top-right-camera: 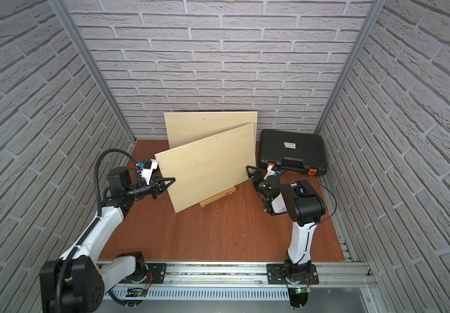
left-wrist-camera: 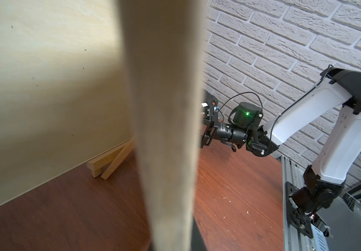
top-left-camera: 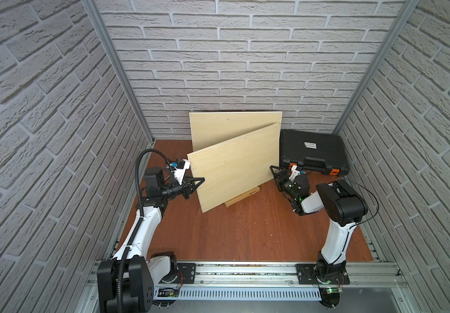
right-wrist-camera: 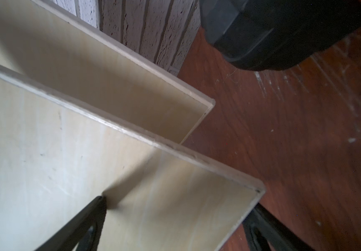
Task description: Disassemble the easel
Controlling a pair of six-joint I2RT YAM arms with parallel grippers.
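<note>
A large plywood board [top-left-camera: 235, 167] stands tilted on edge on a wooden support [top-left-camera: 240, 198], in front of a second board [top-left-camera: 235, 122]. My left gripper [top-left-camera: 198, 181] is shut at the front board's left edge; that edge fills the middle of the left wrist view and hides most of the fingers, so whether anything is between them is unclear. My right gripper [top-left-camera: 276, 173] is open around the front board's lower right corner, with one finger [right-wrist-camera: 88, 226] against its face and the other partly hidden behind it in the right wrist view.
A black case [top-left-camera: 313, 148] lies at the back right, just beyond the right gripper. The front of the wooden table [top-left-camera: 245, 240] is clear. Brick walls enclose the sides and back.
</note>
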